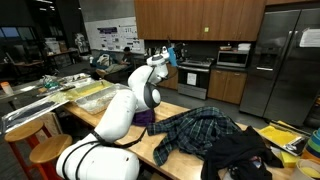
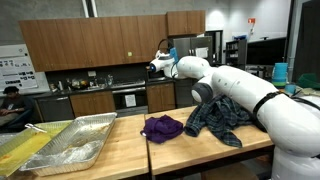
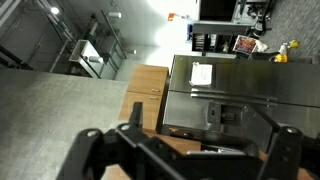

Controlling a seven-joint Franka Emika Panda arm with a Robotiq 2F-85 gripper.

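My gripper is open; its two dark fingers stand wide apart at the bottom of the wrist view with nothing held between them. The arm reaches up high above the table, far from the cloths. A purple cloth [image 2: 163, 128] lies crumpled near the table's middle in exterior view 2. To its right spreads a dark plaid cloth [image 1: 195, 132], rumpled on the wood. A black cloth [image 1: 238, 154] sits in a heap nearer the front. Part of the purple cloth is hidden by the arm in exterior view 1.
A foil tray [image 2: 78, 142] stands at the table's left, beside a yellow-bottomed tray [image 2: 28, 150]. Yellow items [image 1: 281, 136] lie at the right edge in exterior view 1. Stools [image 1: 45, 150] stand beside the table. Bare wood [image 2: 122, 145] shows between the foil tray and the purple cloth.
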